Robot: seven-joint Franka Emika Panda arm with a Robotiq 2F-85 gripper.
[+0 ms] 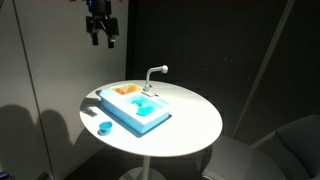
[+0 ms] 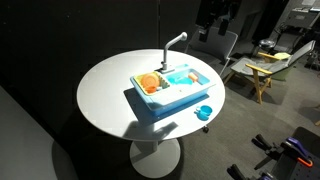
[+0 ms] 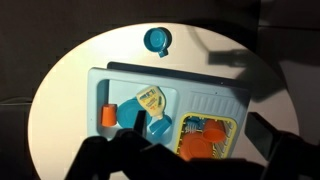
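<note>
High above the round white table, my gripper (image 1: 103, 42) hangs open, nothing between its fingers. A light-blue toy sink (image 2: 166, 104) with a grey faucet (image 1: 152, 76) sits on the table. Inside its basin lie a blue plate (image 3: 128, 113), an orange cup (image 3: 109, 115) and a bottle with a pale label (image 3: 151, 100). At the sink's other end, a yellow rack (image 3: 225, 143) holds orange dishes (image 3: 196, 146), partly hidden by my gripper in the wrist view. Apart from the sink, a small blue cup (image 3: 157, 40) stands near the table edge.
Bare tabletop (image 2: 105, 90) spreads on the faucet side of the sink. Dark chairs (image 1: 245, 160) stand on the floor beside the table, and a folding chair (image 2: 275, 75) is farther back. The small cup's rim of table is narrow.
</note>
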